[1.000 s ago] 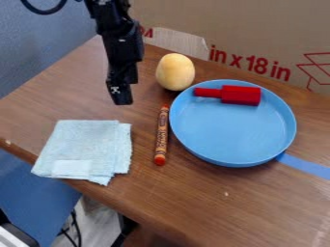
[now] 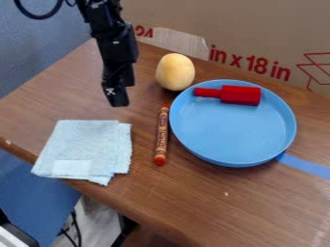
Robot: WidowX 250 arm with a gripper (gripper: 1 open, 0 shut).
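Observation:
My black gripper (image 2: 116,95) hangs over the left part of the wooden table, above and behind a pale blue cloth (image 2: 80,150); whether its fingers are open or shut is unclear at this size. A red cylinder with a handle (image 2: 238,95) lies in the back of a round blue plate (image 2: 233,135). A brown crayon-like stick (image 2: 162,135) lies left of the plate, and a yellow potato-like object (image 2: 176,71) stands behind the stick.
A cardboard box (image 2: 258,39) stands along the back of the table. Bare wood (image 2: 219,212) lies at the front, and blue tape (image 2: 310,167) runs right of the plate. The table's edge is at the left.
My gripper has shifted very slightly left and down. The objects on the table have not moved.

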